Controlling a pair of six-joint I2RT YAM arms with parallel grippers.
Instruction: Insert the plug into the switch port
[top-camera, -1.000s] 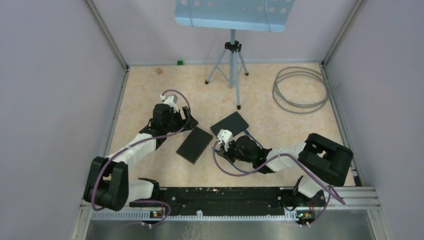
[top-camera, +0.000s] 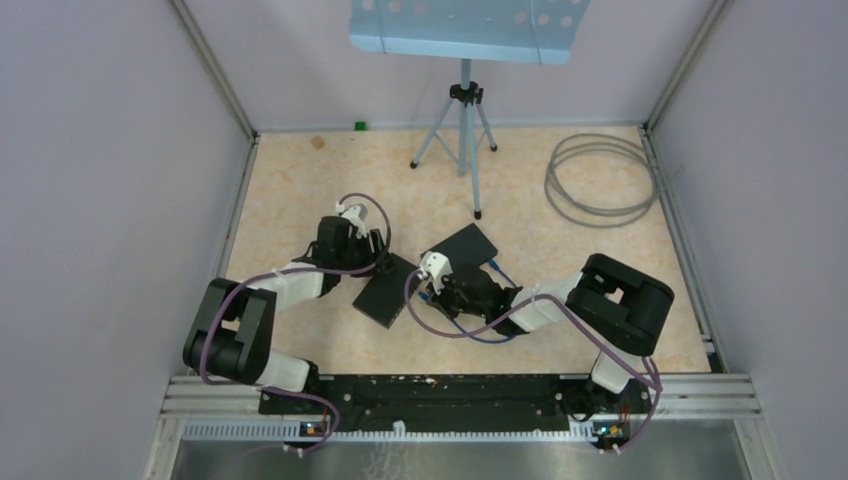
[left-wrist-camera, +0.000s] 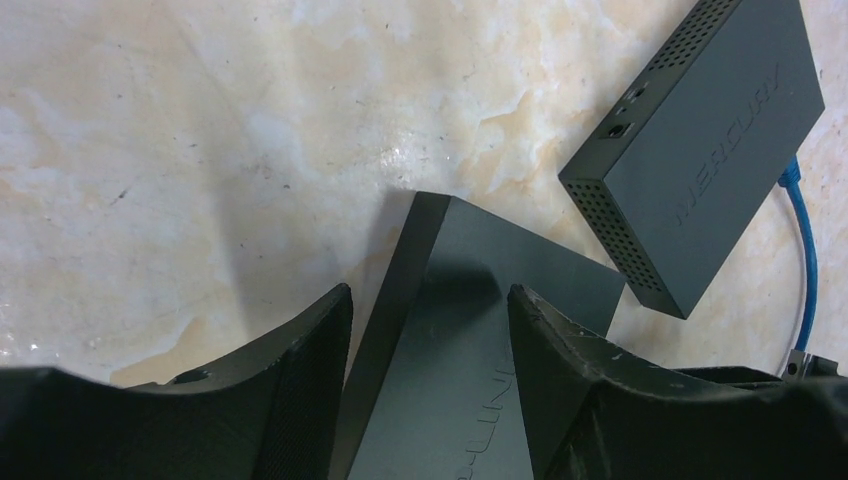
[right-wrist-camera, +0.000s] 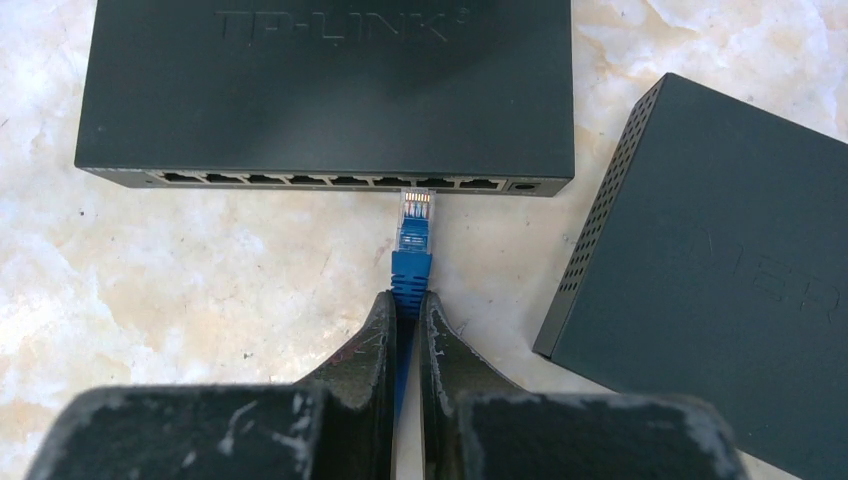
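Observation:
The dark TP-LINK switch (right-wrist-camera: 330, 90) lies flat, its row of ports facing my right gripper. That gripper is shut on the blue cable just behind its clear plug (right-wrist-camera: 415, 210). In the right wrist view the plug's tip overlaps the lower edge of the port row; whether it enters a port cannot be told. In the left wrist view the switch (left-wrist-camera: 455, 330) appears between the spread fingers of my left gripper. The left gripper is part open above the switch, with one finger at its edge and the other over its top.
A second dark box, marked MERCURY (left-wrist-camera: 720, 140), lies beside the switch with a blue cable (left-wrist-camera: 805, 250) at its far side. A tripod stand (top-camera: 467, 140) and a coiled grey cable (top-camera: 600, 210) occupy the back. Free table lies left of the switch.
My right gripper has moved left toward the switch, bringing the plug along. The left gripper has shifted right and nearer, over the switch's corner. Both boxes appear still.

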